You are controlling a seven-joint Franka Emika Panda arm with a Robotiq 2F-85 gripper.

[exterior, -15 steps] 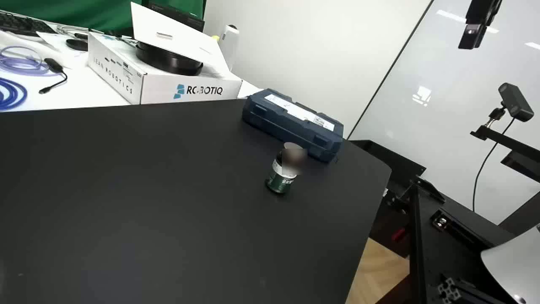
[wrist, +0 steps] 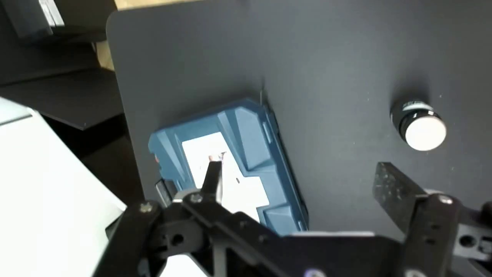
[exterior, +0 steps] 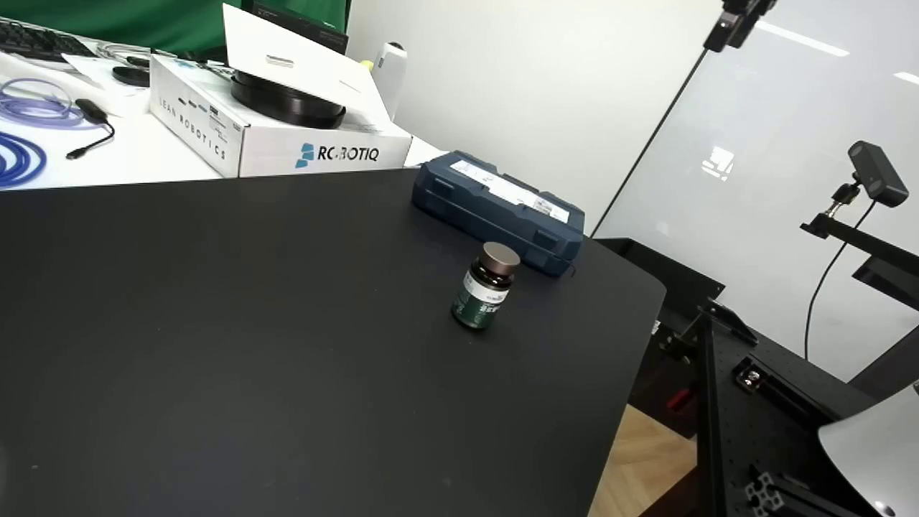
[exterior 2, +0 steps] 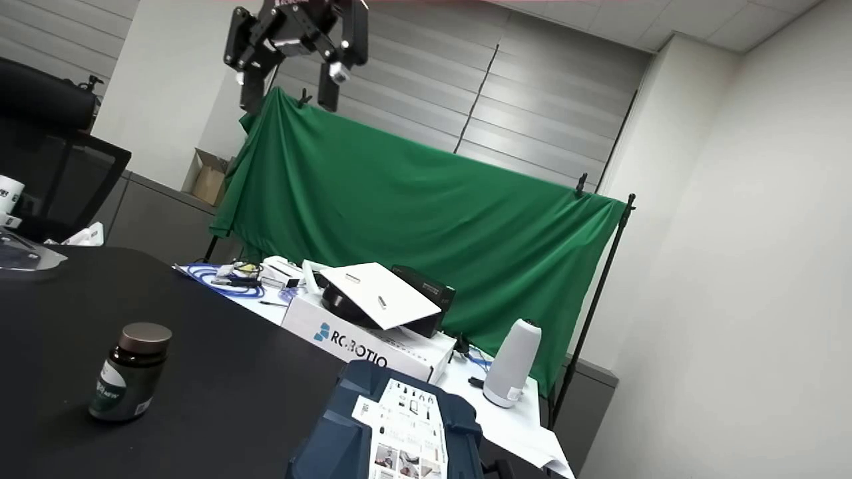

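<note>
A small dark bottle [exterior: 484, 289] with a brown cap and a green and white label stands upright on the black table. In exterior view 2 the same bottle [exterior 2: 130, 374] is at the lower left; in the wrist view its pale-looking cap [wrist: 425, 133] shows from above at the right. High over the table my gripper [exterior 2: 289, 100] is open, its fingers wide apart and nothing between them. Seen from the wrist, the gripper has one finger over the blue case [wrist: 253, 138] and the other over bare table, below the bottle in the picture.
The blue case lies closed near the table's corner, apart from the bottle. A white Robotiq box [exterior: 323, 155] stands on a white table behind. Much of the black table [exterior: 258, 362] is bare. A camera on a bracket [exterior: 876, 172] is at the right.
In exterior view 1 the gripper has shifted left and a little up, with only its tip at the top edge now. The bottle and the case are where they were.
</note>
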